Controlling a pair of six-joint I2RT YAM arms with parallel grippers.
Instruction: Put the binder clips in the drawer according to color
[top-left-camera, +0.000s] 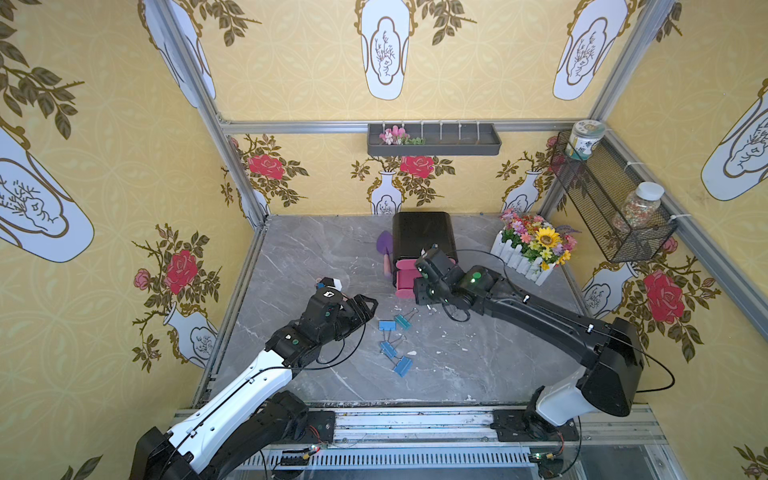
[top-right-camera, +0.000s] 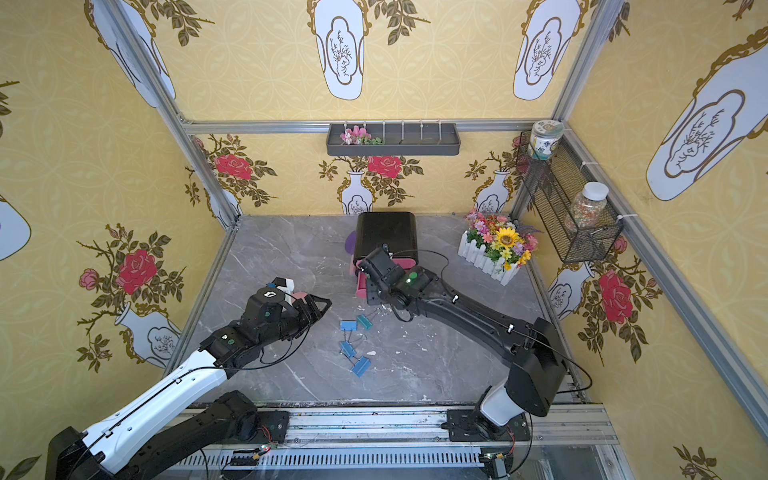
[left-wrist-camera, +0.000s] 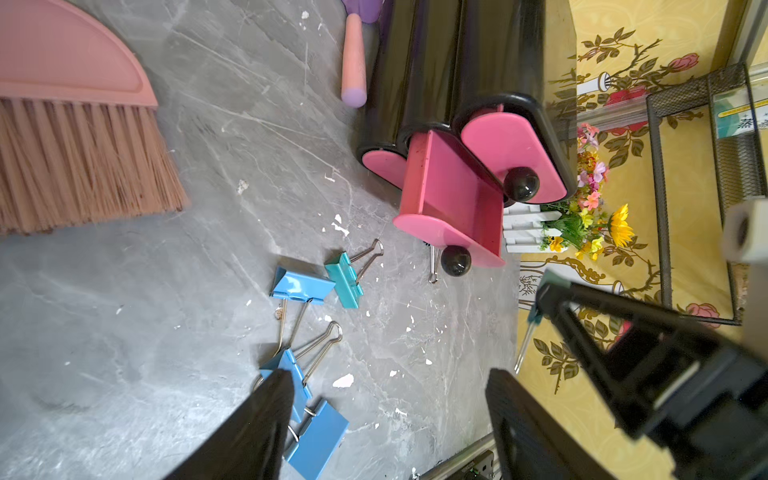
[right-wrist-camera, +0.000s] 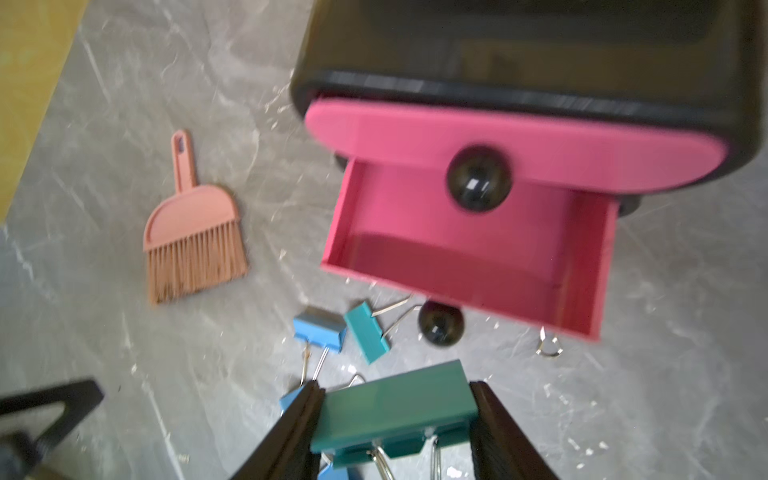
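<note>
In the right wrist view, my right gripper is shut on a green binder clip (right-wrist-camera: 396, 404), its wire handles hanging downward. It is raised over the area in front of the black cabinet (right-wrist-camera: 520, 56), whose middle pink drawer (right-wrist-camera: 456, 240) is pulled out and looks empty. A teal clip (left-wrist-camera: 344, 280), a blue clip (left-wrist-camera: 302, 284) and two more blue clips, the lower one (left-wrist-camera: 317, 440) nearest me, lie on the table. Part of another clip (right-wrist-camera: 549, 344) shows beneath the drawer. My left gripper stands open over the table, nothing between its fingers.
A pink brush (right-wrist-camera: 196, 232) lies left of the cabinet, and a purple-headed tool (left-wrist-camera: 354, 64) beside it. The flower box (top-left-camera: 532, 244) stands at the back right. Bare table (top-left-camera: 496, 368) stretches across the front right.
</note>
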